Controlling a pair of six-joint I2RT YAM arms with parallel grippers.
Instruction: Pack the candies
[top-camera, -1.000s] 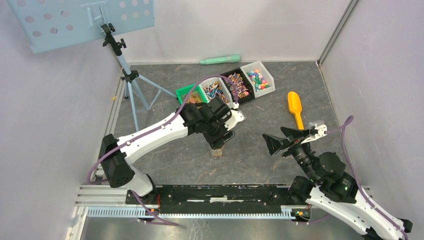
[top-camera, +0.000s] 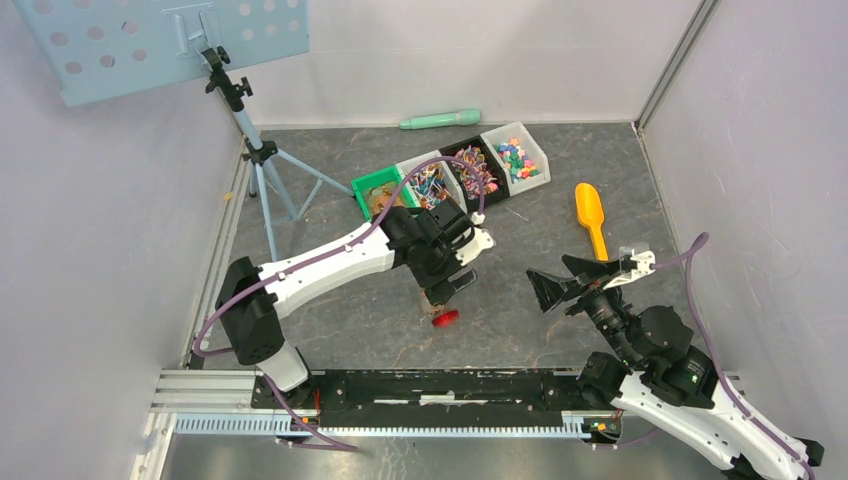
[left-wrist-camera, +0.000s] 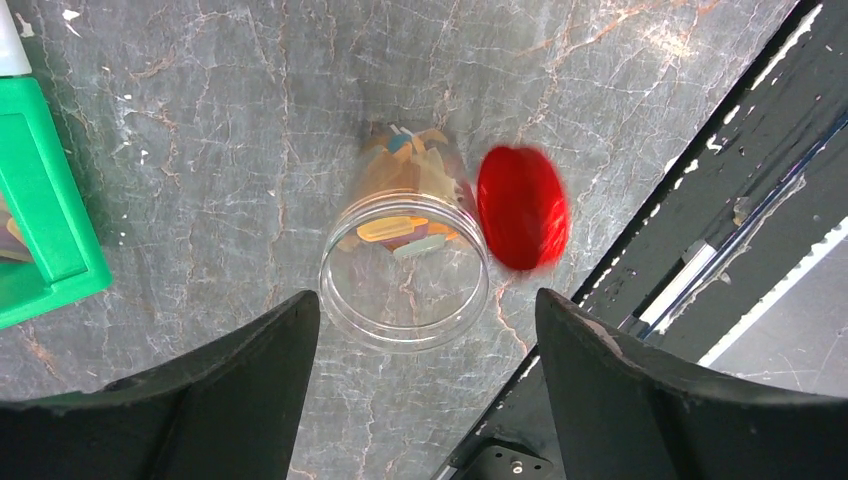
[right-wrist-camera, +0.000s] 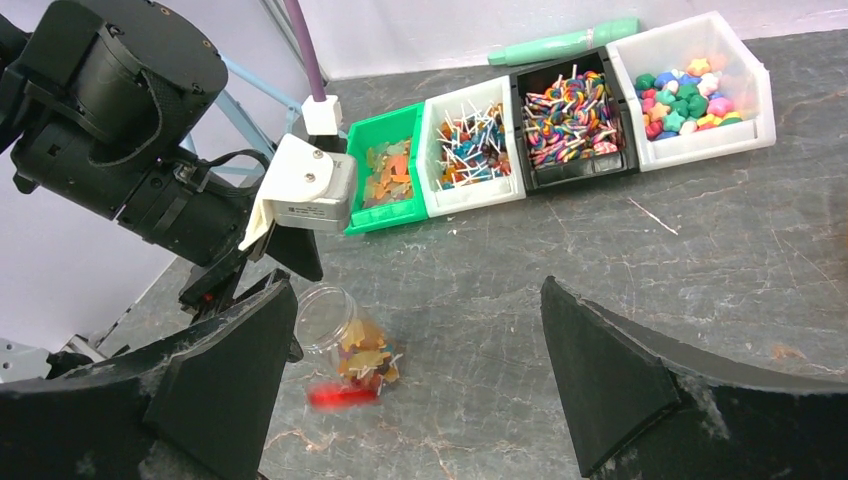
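A clear jar (left-wrist-camera: 404, 300) with its mouth uncovered stands on the counter, candies (left-wrist-camera: 408, 155) in its lower part. Beside it, off the rim, is the red lid (left-wrist-camera: 523, 208), tilted and blurred; whether it touches the counter I cannot tell. In the right wrist view the lid (right-wrist-camera: 341, 396) shows edge-on by the jar's base. My left gripper is open over the jar mouth with nothing between its fingers. Off to the right, my right gripper (top-camera: 546, 290) hangs open and empty above the counter.
Along the back stand a green bin (right-wrist-camera: 353, 200), a white bin (right-wrist-camera: 475, 199), a black bin (right-wrist-camera: 580, 172) of lollipops and another white bin (right-wrist-camera: 705, 146). A yellow scoop (top-camera: 590, 208) lies at right. The counter's middle holds the jar.
The red lid has come into view at the jar's side. My left gripper dropped the lid, and it fell past the jar's mouth. The right arm is nearly still.
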